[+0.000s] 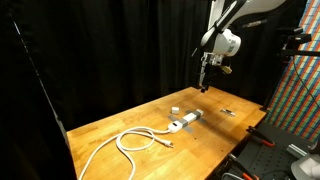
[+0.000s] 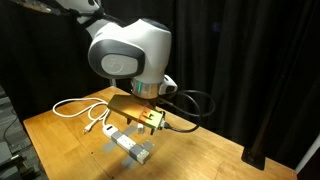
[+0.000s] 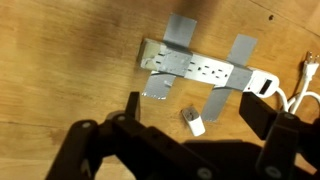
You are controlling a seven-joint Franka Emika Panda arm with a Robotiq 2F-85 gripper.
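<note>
A white power strip (image 1: 184,122) lies on the wooden table, held down by grey tape (image 3: 240,50) across it in the wrist view. Beside the strip is a small white block (image 3: 194,121), also visible as a white object (image 1: 175,109) in exterior view 1. My gripper is open above the table, its two dark fingers well apart. From the wrist, the small block appears between the fingers but lower down, on the table. Nothing is held. In exterior view 2 the arm hides part of the table.
A white cable (image 1: 125,147) loops over the table's left part, its plug (image 3: 311,67) near the strip's end. A small item (image 1: 228,112) lies at the table's right side. Black curtains (image 1: 100,60) stand behind. Much of the wooden surface (image 1: 205,150) is bare.
</note>
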